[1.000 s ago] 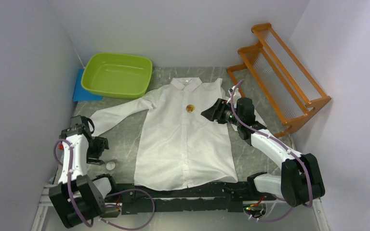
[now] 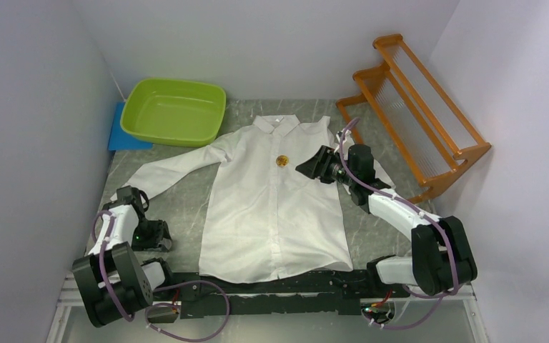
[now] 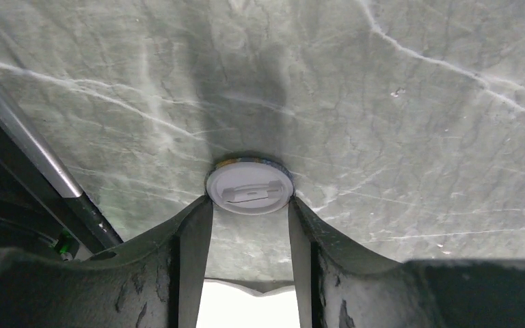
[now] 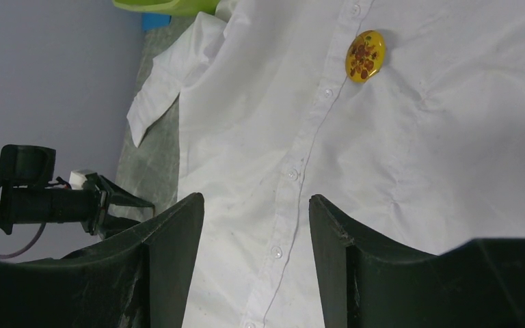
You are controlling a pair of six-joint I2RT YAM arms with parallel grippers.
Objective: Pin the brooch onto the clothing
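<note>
A round brooch with its pale back and pin clasp up [image 3: 249,188] is on the grey table at the front left. At its two sides stand the fingertips of my left gripper, part open; whether they press on its rim cannot be told. The white shirt [image 2: 243,214] lies spread across the middle of the table. On its button strip, high on the chest, sits a yellow brooch with dark flowers [image 4: 365,56]. Above the shirt, to the right of that yellow brooch, hangs my right gripper, open, nothing between its fingers.
A green basin [image 2: 174,136] rests at the back left, partly over a blue sheet [image 2: 130,143]. To the right a wooden rack [image 2: 429,121] leans over the shirt's far sleeve. Bare table [image 2: 186,207] lies between the left arm and the shirt.
The left arm has come toward the front right, and its fingers now stand at the brooch that lay clear of them. My right gripper has shifted very slightly to the left.
</note>
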